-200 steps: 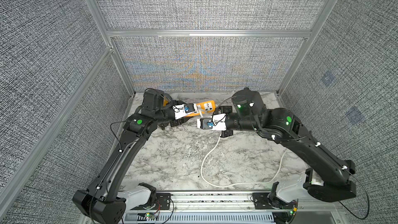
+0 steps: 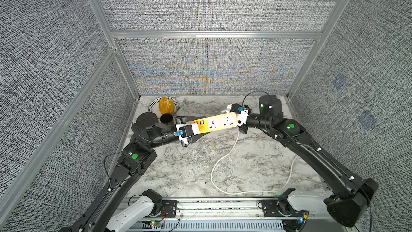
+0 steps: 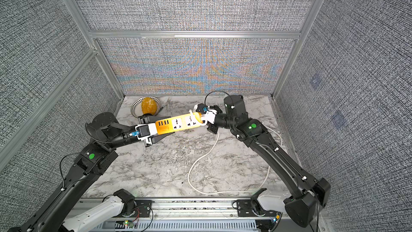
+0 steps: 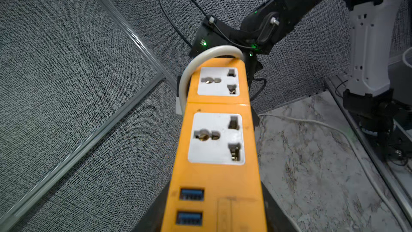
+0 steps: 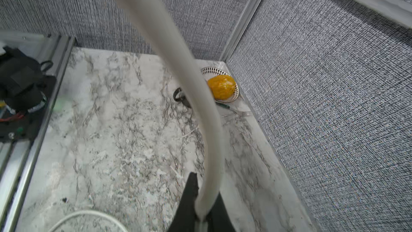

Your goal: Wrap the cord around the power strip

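The orange power strip [image 2: 215, 122], with white sockets and USB ports, is raised between the two arms. My left gripper is shut on its USB end, a dark finger [image 4: 274, 210] along each side. At the strip's far end, the white cord [image 4: 214, 51] bends up and loops over the corner. My right gripper is shut on the cord, close to that end in both top views. In the right wrist view the cord [image 5: 195, 86] passes large through the frame into the fingertips. The underside of the strip is hidden.
The free cord [image 2: 211, 176] trails across the marble table [image 2: 184, 176] towards the front edge and round to the right. At the back left lie a dotted bowl [image 3: 134, 110] with an orange-yellow object [image 3: 149, 104] and a fork [image 3: 167, 103]. Mid-table is clear.
The strip has moved up and towards the front, its cord end still pointing right and slightly back. My right gripper has moved rightward and rotated, now close to that end. The left gripper has turned with the strip.
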